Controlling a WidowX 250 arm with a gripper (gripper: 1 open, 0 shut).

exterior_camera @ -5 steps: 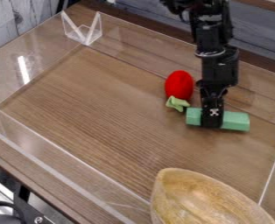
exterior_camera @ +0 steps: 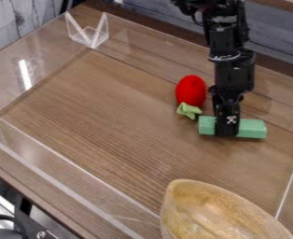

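Note:
The black gripper (exterior_camera: pixel 228 119) reaches down from the top right onto a green bar (exterior_camera: pixel 249 128) lying on the wooden table, and is shut on the bar's middle. A red strawberry-like object (exterior_camera: pixel 191 89) with a pale green top (exterior_camera: pixel 188 111) lies just left of the gripper. The fingertips are partly dark and hard to make out.
A pale oval bowl (exterior_camera: pixel 224 215) sits at the front right. A clear plastic piece (exterior_camera: pixel 87 30) is at the back left corner. The left and middle of the table (exterior_camera: pixel 87 121) are bare.

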